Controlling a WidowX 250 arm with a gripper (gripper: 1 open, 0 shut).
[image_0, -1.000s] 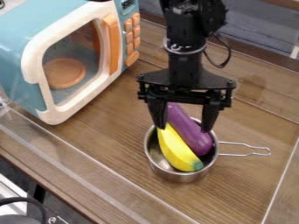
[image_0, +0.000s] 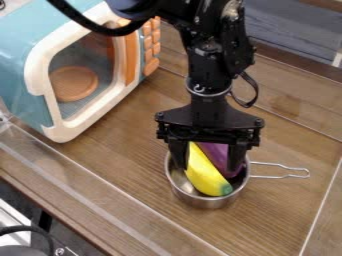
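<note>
A small steel pot (image_0: 195, 199) with a wire handle sits on the wooden counter, holding a yellow banana (image_0: 206, 174) and a purple eggplant (image_0: 219, 156). My black gripper (image_0: 209, 156) is open, its fingers down at the pot's mouth around the upper parts of both items, which they partly hide. I cannot tell whether it touches either.
A blue and white toy microwave (image_0: 54, 98) with a brown disc inside stands at the back left. The wooden counter (image_0: 107, 180) is clear left and right of the pot. A black cable hangs at the lower left.
The gripper has come down from above the pot to around the tops of the banana and eggplant. The pot and microwave have stayed in place.
</note>
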